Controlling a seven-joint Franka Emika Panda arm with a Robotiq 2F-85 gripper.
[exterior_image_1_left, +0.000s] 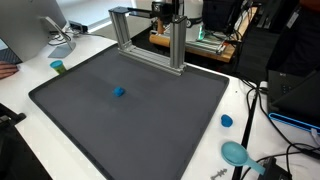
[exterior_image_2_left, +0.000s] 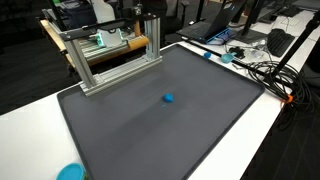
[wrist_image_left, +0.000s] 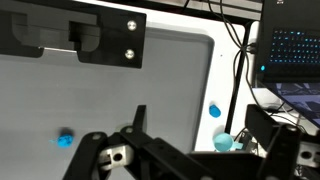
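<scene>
My gripper is open in the wrist view, its two dark fingers wide apart and nothing between them. A small blue object (exterior_image_1_left: 119, 92) lies on the dark grey mat (exterior_image_1_left: 130, 125); the wrist view has this blue object (wrist_image_left: 65, 137) at lower left. A second blue piece (exterior_image_1_left: 227, 121) rests on the white table off the mat, close to a turquoise ladle-like item (exterior_image_1_left: 238, 154). Both also show in the wrist view, the blue piece (wrist_image_left: 214, 110) and the turquoise item (wrist_image_left: 222, 141), at right. The exterior views do not show the fingers clearly.
A metal-framed rack (exterior_image_2_left: 115, 65) stands along one mat edge. By a mat corner sits a green cup-like container (exterior_image_1_left: 58, 67). Black cables (exterior_image_2_left: 275, 75) and a laptop (wrist_image_left: 290, 50) crowd the far side. Most of the mat is bare.
</scene>
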